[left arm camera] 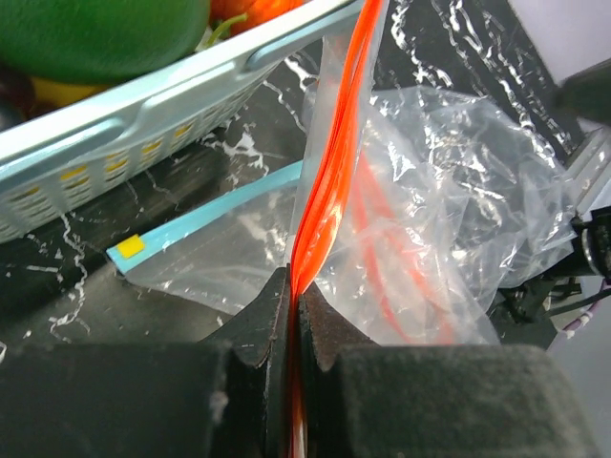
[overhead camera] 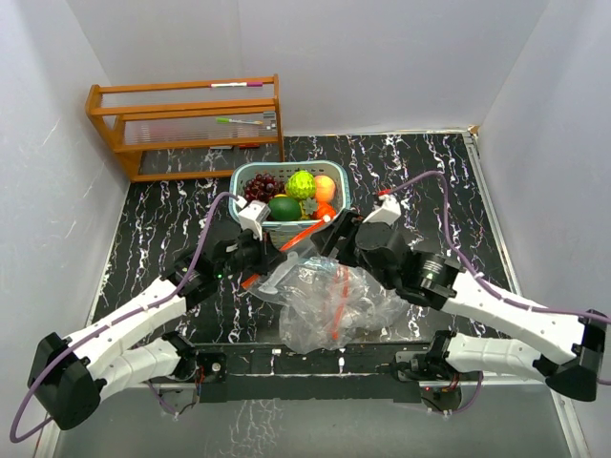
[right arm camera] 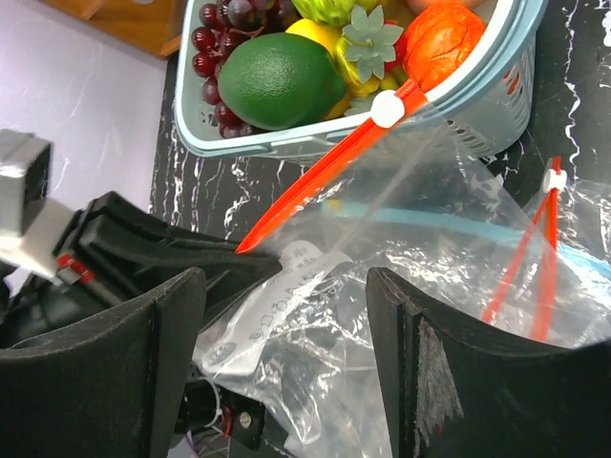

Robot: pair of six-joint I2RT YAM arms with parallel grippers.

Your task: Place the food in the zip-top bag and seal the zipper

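My left gripper (overhead camera: 269, 256) is shut on the orange zipper edge of a clear bag (left arm camera: 325, 219), which rises between its fingers in the left wrist view. The bag's lifted top edge (right arm camera: 315, 176) slants up toward the basket with a white slider at its end. My right gripper stands part open over the loose plastic, nothing clearly held. A second zipper strip (right arm camera: 544, 258) shows in the plastic. The food basket (overhead camera: 250, 218) holds grapes (overhead camera: 263, 186), an avocado (overhead camera: 285, 209), a green fruit (overhead camera: 300, 184), a peach (overhead camera: 325, 188) and other items.
A wooden rack (overhead camera: 172, 108) with pens stands at the back left. More crumpled bags lie on the dark marble surface below the grippers. The surface is clear at the right of the basket. Walls bound the sides.
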